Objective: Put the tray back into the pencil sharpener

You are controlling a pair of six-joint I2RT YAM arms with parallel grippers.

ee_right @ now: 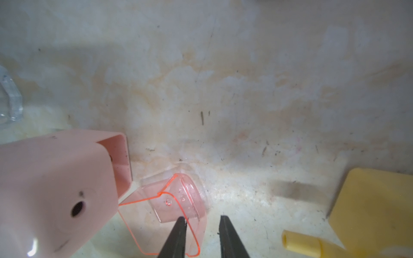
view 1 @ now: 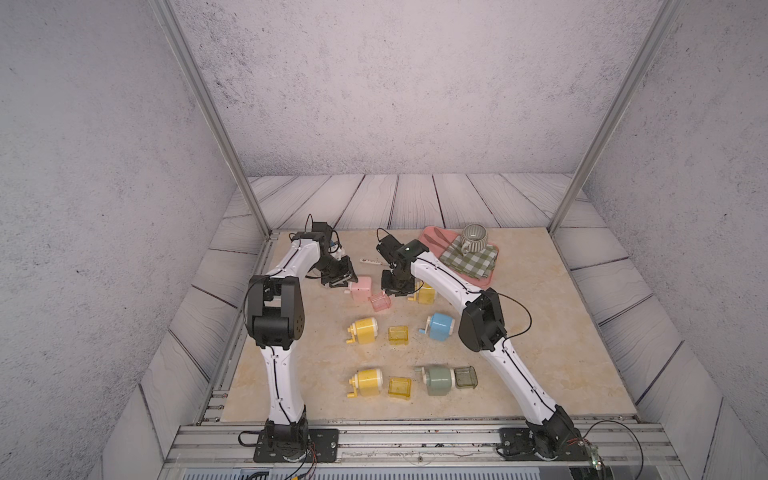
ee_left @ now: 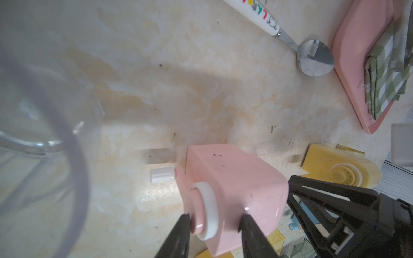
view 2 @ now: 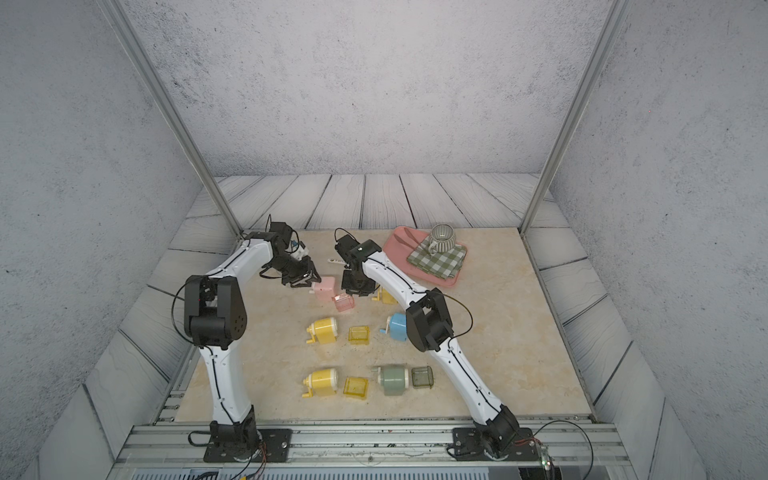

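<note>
My left gripper is shut on the pink pencil sharpener (ee_left: pixel 241 176), whose crank points left in the left wrist view. In the right wrist view the sharpener's open slot faces the clear pink tray (ee_right: pixel 172 206), which sits askew just outside it. One corner of the tray reaches the slot's edge; it does not sit inside. Parted fingers of my right gripper stand at the tray's right wall, with the left finger over the tray and the right one clear of it. From above, the pink tray (view 1: pixel 380 301) lies just right of and below the sharpener.
A yellow sharpener (ee_right: pixel 374 206) lies close to the right gripper. Nearer the bases are a blue sharpener (view 1: pixel 439 326), a green one (view 1: pixel 437 380) and two more yellow ones with loose trays. A spoon (ee_left: pixel 316 58) and pink tray with cloth (ee_left: pixel 357 64) lie beyond.
</note>
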